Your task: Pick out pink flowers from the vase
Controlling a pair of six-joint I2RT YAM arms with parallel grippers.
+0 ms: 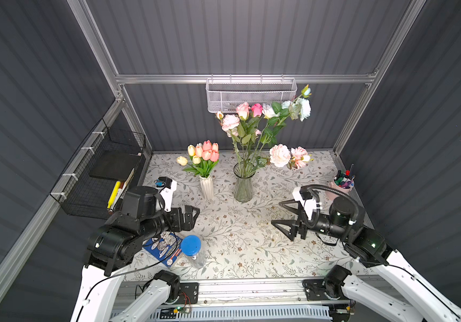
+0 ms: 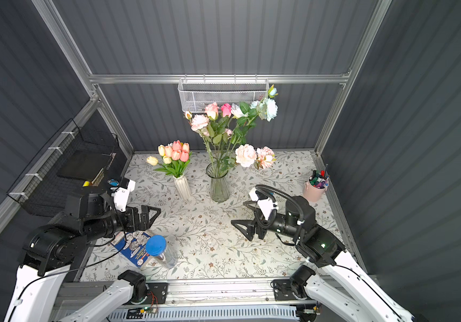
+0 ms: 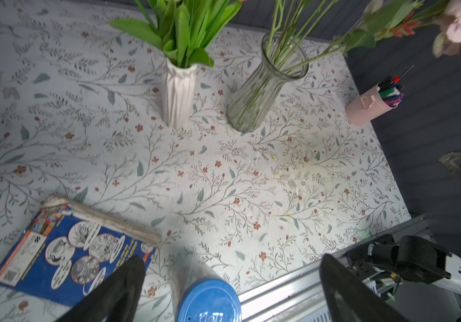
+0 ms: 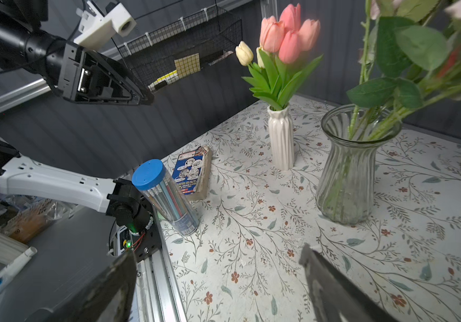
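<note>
A ribbed glass vase [image 1: 243, 187] at the back middle holds long-stemmed flowers: a pale pink rose [image 1: 230, 122], a pink rose [image 1: 242, 110], a deep pink bud [image 1: 256, 109] and pale blooms leaning right. Left of it a white vase [image 4: 280, 140] carries pink tulips [image 4: 289, 36] and yellowish ones. My left gripper [image 1: 196, 213] is open in front of the white vase, with nothing between its fingers. Open and empty too, my right gripper [image 1: 276, 213] hangs to the right of the glass vase and nearer the front. Neither touches a flower.
A blue book [image 3: 77, 252] and a blue-lidded clear jar [image 3: 210, 300] occupy the front left. A pink pen cup [image 2: 314, 190] stands at the right edge, and wire baskets hang at left [image 1: 88, 171] and back [image 1: 251, 96]. The table middle is clear.
</note>
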